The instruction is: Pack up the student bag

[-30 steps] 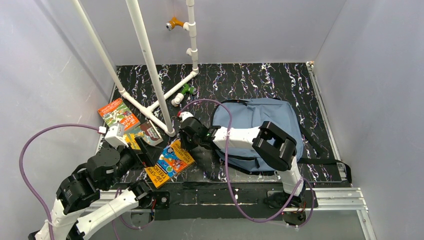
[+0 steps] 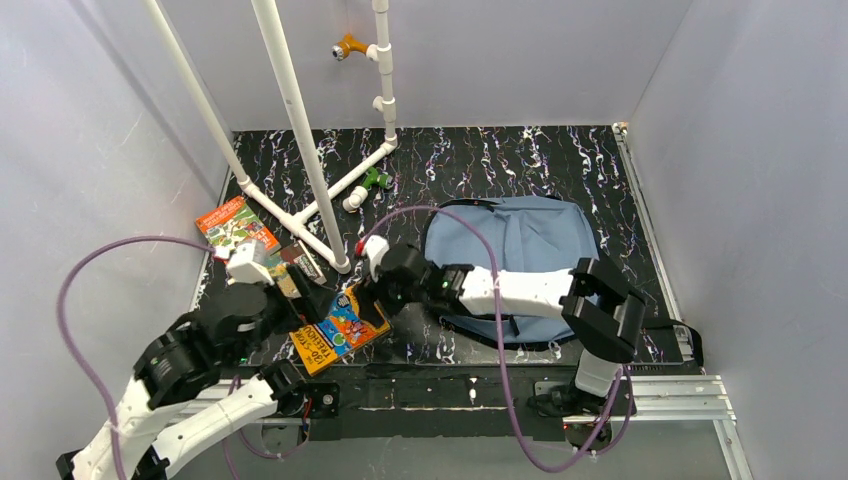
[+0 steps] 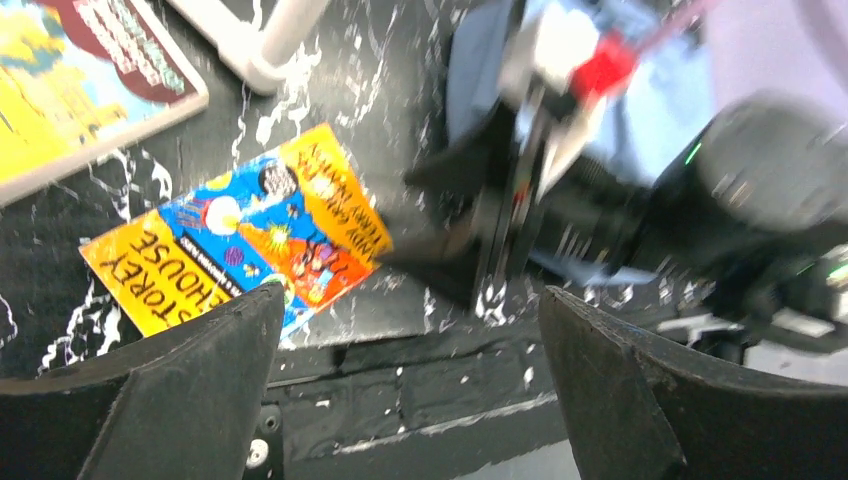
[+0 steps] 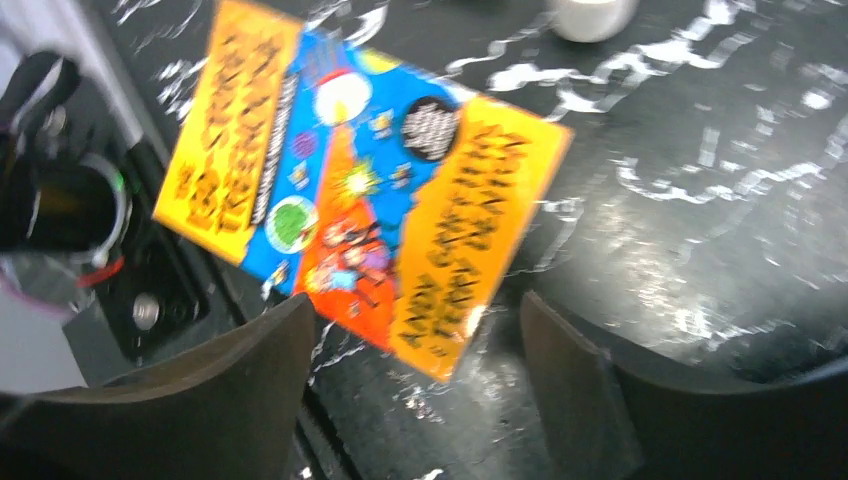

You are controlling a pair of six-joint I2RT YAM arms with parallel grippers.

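Observation:
An orange-and-blue book lies flat near the front edge of the dark marbled surface. My right gripper is above its right end, fingers parted, with nothing held between them. In the left wrist view the book lies below and ahead of my open left gripper, which is empty. A second, yellow-and-brown book lies further back, partly hidden by my left arm in the top view. Behind it is a red-and-green book. The blue-grey bag lies on the right, partly covered by my right arm.
White pipes rise at the left, their base close behind the books. A green valve sits by the pipe base. Bare surface shows at the back. A strap trails right of the bag.
My right gripper's fingers have parted, and its arm has shifted slightly right and toward the front. The left gripper has moved a little toward the back and to the right. The books and bag lie unchanged.

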